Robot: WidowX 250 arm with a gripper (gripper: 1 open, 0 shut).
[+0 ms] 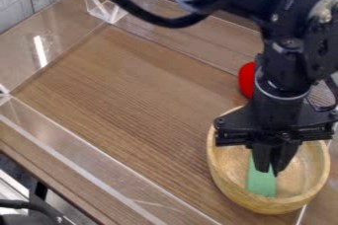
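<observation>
My black gripper (272, 144) reaches down into a tan round bowl (231, 185) at the lower right of the camera view. A pale green block (260, 180) lies in the bowl, directly under the fingertips and partly hidden by them. The gripper's body covers much of the bowl's back; whether its fingers are closed on the block is hard to tell.
A red round object (246, 77) is partly hidden behind the arm at the right. The wooden tabletop (113, 101) is clear across the middle and left. A clear plastic holder (106, 2) stands at the far upper left.
</observation>
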